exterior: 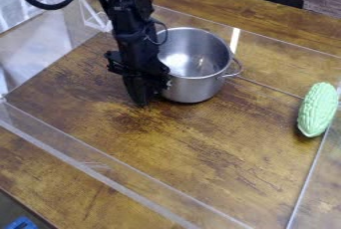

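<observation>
My black gripper (142,88) is low over the wooden table, right against the left side of a steel pot (200,75). The dark fingers blend into the table and shadow, so whether anything is between them is hard to see. The pot stands upright, with a handle showing on its right side and its left part hidden behind the arm. A pale green vegetable-like object (317,109) lies at the far right of the table, apart from the pot and gripper.
The wooden table (160,158) has clear room in front and to the right of the pot. Clear panel edges run along the left, back and right. A blue object (19,220) sits at the bottom left corner.
</observation>
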